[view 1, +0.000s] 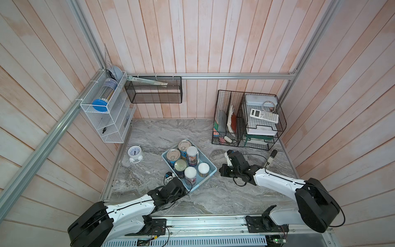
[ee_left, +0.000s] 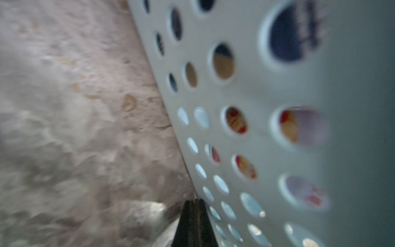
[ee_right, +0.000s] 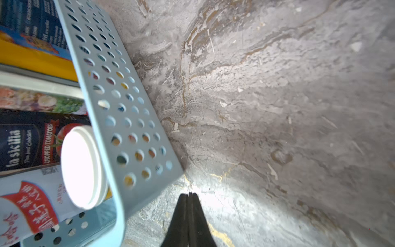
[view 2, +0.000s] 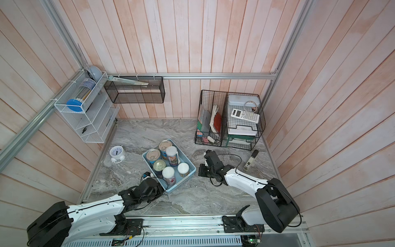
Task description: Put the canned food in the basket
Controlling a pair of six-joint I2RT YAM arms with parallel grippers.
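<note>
Several cans point(view 1: 179, 165) and white-lidded containers point(view 1: 190, 173) stand grouped inside the light-blue basket point(view 1: 210, 168) on the counter. My left gripper is down at the basket's near-left side. In the left wrist view the perforated basket wall point(ee_left: 255, 140) fills the right half, close to the fingertips, which look near together; their exact opening is unclear and nothing shows between them. On the basket's right, apart from it, my right gripper hangs over bare counter, shut with nothing between its fingers.
A white alarm clock point(view 1: 135, 154) stands left of the basket. Behind the right arm is a black wire organizer point(view 1: 249, 121) holding papers and a calculator. A dark-handled tool point(view 1: 270, 158) lies at the right. The counter behind the basket is clear.
</note>
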